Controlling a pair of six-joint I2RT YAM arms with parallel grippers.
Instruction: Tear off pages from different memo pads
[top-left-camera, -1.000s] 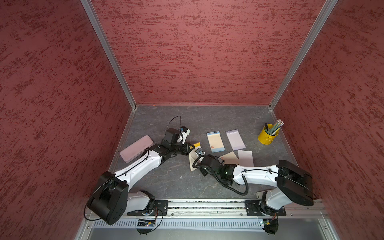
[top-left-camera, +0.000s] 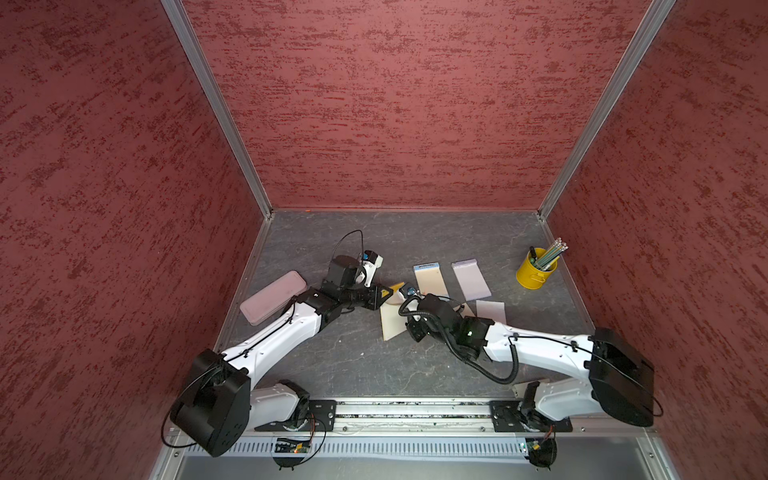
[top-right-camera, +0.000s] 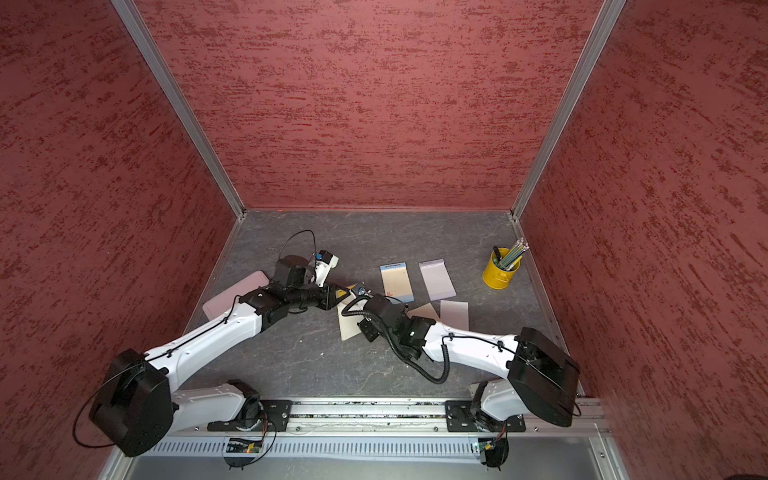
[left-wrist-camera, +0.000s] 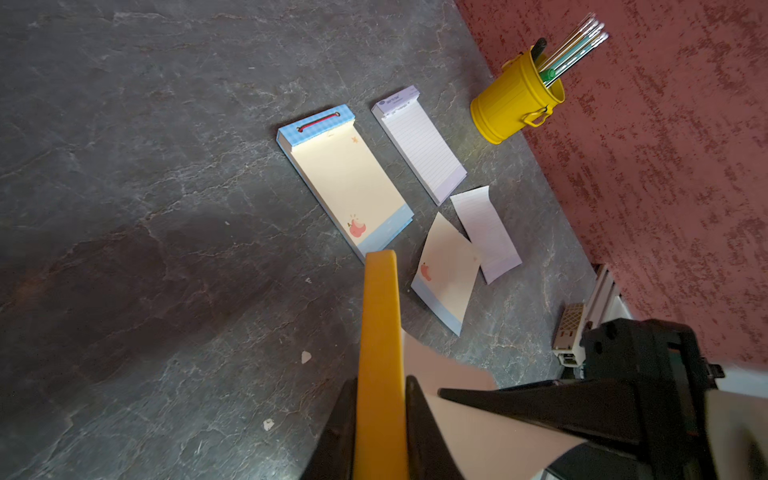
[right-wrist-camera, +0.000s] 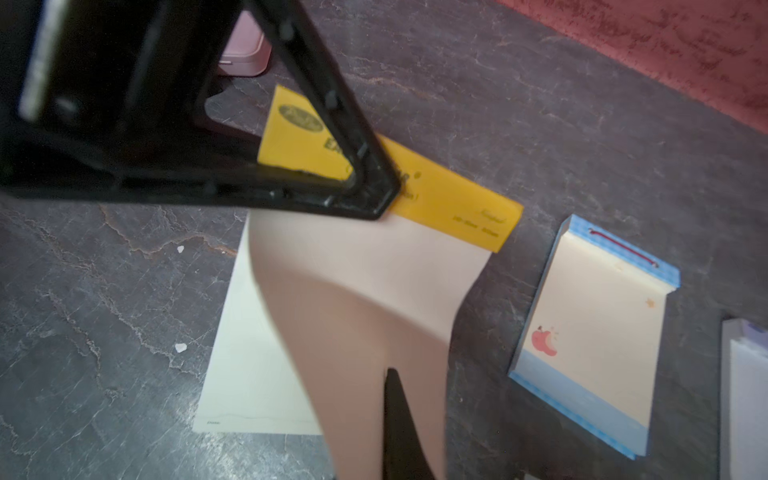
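Note:
My left gripper (top-left-camera: 382, 293) is shut on the yellow binding of a memo pad (right-wrist-camera: 448, 200), held at its top edge. Below it my right gripper (top-left-camera: 413, 316) is shut on the pad's pale page (right-wrist-camera: 320, 312), which curves toward it in the right wrist view. To the right lie a blue-bound pad (left-wrist-camera: 340, 180) with an apple print and a lilac pad (left-wrist-camera: 420, 144). Two loose pages, one cream (left-wrist-camera: 448, 272) and one lilac (left-wrist-camera: 488, 232), lie nearer the front.
A pink case (top-left-camera: 272, 296) lies at the left. A yellow cup (top-left-camera: 530, 276) of pens stands at the back right. The back of the table is otherwise clear.
My right gripper has moved right and back, away from the front edge, with the page curving after it. The left gripper has hardly moved.

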